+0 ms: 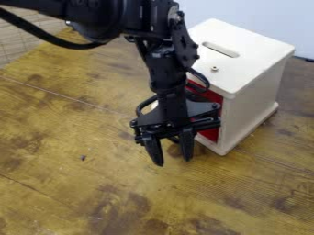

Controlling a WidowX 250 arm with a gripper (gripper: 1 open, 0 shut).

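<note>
My black gripper hangs above the wooden floor just in front of a white box, its two fingers pointing down and apart with nothing seen between them. The box has a slot and screws on top, and a red front panel that my arm largely hides.
The wooden surface is clear to the left and in front. A pale wall stands behind the box, and a tiled area shows at the upper left.
</note>
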